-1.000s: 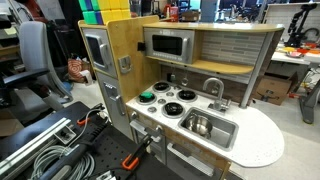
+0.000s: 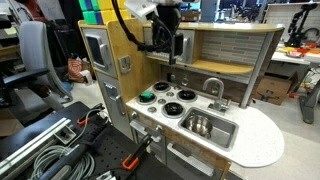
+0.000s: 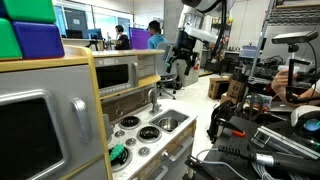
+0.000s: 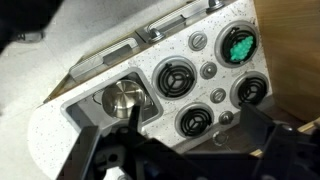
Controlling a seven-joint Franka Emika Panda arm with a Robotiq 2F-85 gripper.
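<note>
My gripper [image 2: 171, 62] hangs in the air above the toy kitchen's counter, well out in front of the microwave, well clear of the stove. In the wrist view the gripper is open, its two dark fingers wide apart and nothing between them. A small green object [image 4: 241, 48] rests on one of the coil burners, at the stove's left end in exterior view 1. A round metal pot [image 4: 122, 97] sits inside the sink [image 2: 226, 132].
Above the counter are a microwave [image 3: 117, 75] and a wooden shelf [image 2: 215, 67]. A curved faucet [image 2: 218, 92] rises behind the sink. Bare white counter [image 2: 258, 140] lies at the right. Cables and a clamp cover the dark table in front.
A second ago the arm was out of exterior view 1. Since about a second ago the gripper has come into view in front of the microwave.
</note>
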